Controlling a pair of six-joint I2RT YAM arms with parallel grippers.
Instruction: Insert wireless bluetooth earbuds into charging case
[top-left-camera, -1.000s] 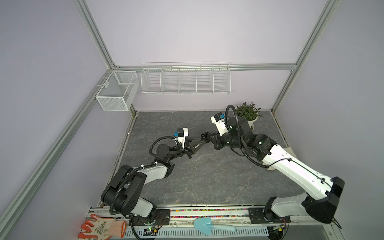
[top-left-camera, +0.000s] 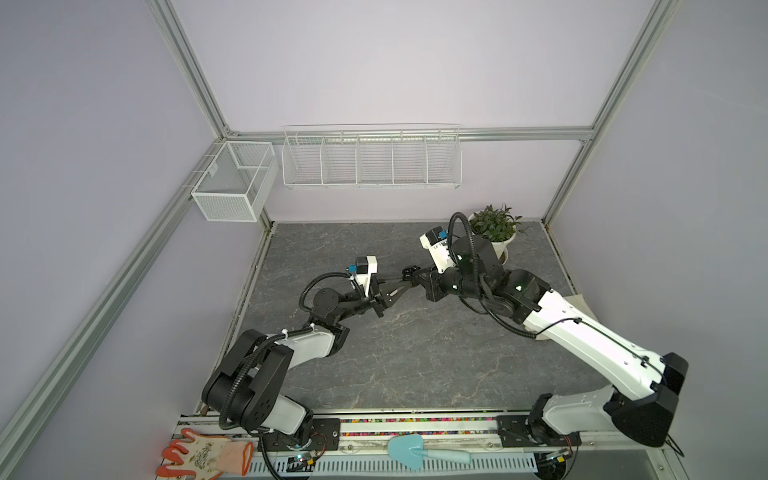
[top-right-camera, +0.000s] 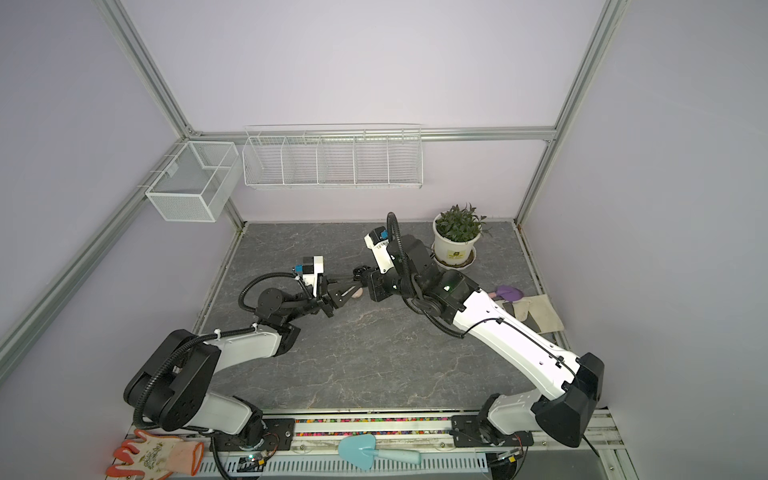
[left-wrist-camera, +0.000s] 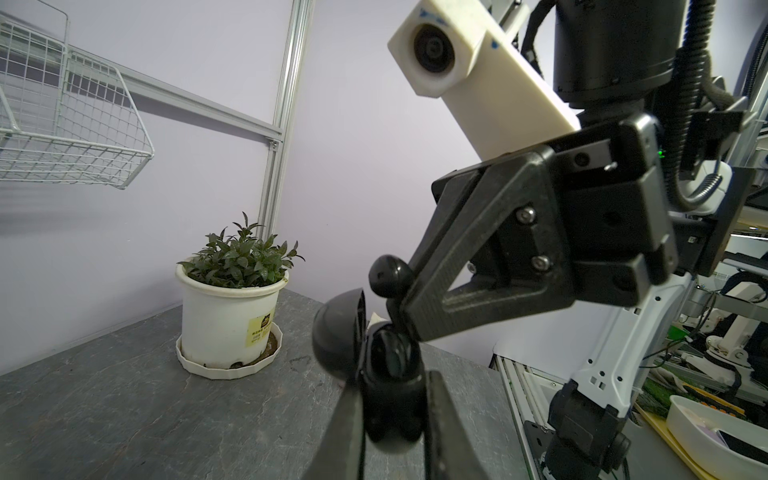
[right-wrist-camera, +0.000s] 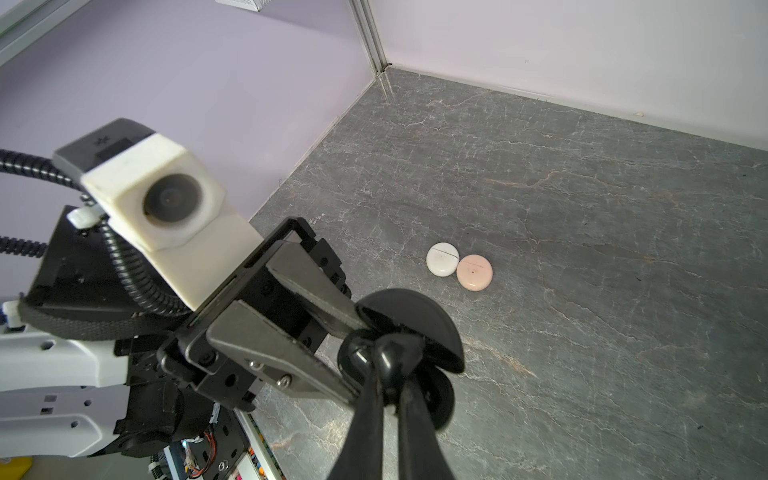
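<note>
A black round charging case stands with its lid (left-wrist-camera: 340, 332) swung up and its base (left-wrist-camera: 393, 404) clamped between my left gripper's (left-wrist-camera: 394, 428) fingers, off the table. From the right wrist view I see the lid (right-wrist-camera: 409, 320) and, below it, part of the base (right-wrist-camera: 441, 397). Glossy black earbud parts (right-wrist-camera: 397, 357) are at the tips of my right gripper, which is shut. In the left wrist view a rounded earbud head (left-wrist-camera: 390, 276) sits above the case opening, against the right fingertip. Whether the right fingers pinch it cannot be told; its lower end is hidden.
Two small discs, white (right-wrist-camera: 442, 260) and pink (right-wrist-camera: 474, 273), lie on the table beneath. A potted plant (top-right-camera: 453, 244) stands at the back right, and a cloth with a purple tool (top-right-camera: 509, 293) lies right. The front table is clear.
The right arm has shifted very slightly toward the left over the last second. The left arm and the case have not visibly moved.
</note>
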